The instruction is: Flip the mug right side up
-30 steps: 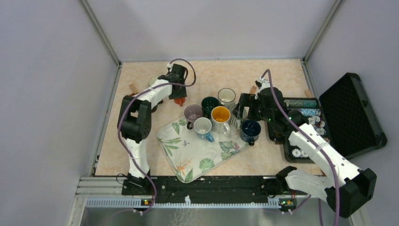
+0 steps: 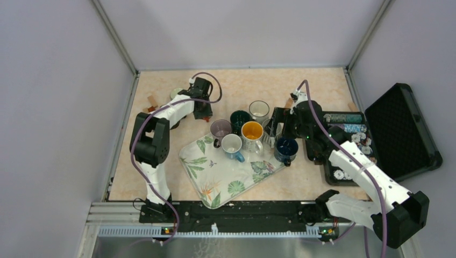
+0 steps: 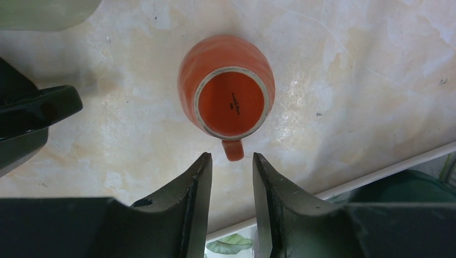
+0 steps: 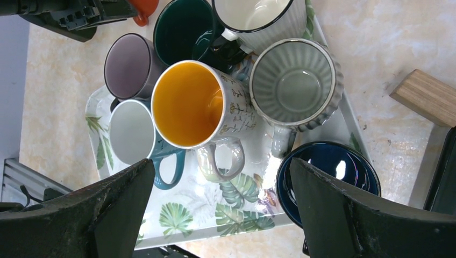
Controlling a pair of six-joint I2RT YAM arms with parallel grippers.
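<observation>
An orange mug (image 3: 231, 97) stands upside down on the table, its base and printed mark facing up and its short handle pointing toward my left gripper. The fingers are part open, one on either side just short of the handle's end. In the top view the mug is mostly hidden under that gripper (image 2: 203, 112), with a bit of orange showing. My right gripper hangs open over the mugs on the tray, nothing visible between its fingers.
A floral tray (image 2: 212, 183) holds several upright mugs right of the orange mug. A dark green mug (image 3: 21, 140) and a pale one (image 3: 48, 13) lie close left of it. A wooden block (image 4: 422, 97) and a black case (image 2: 403, 129) are at the right.
My left gripper has moved slightly down in the top view, toward the near side, covering more of the orange mug. The right arm is nearly unchanged.
</observation>
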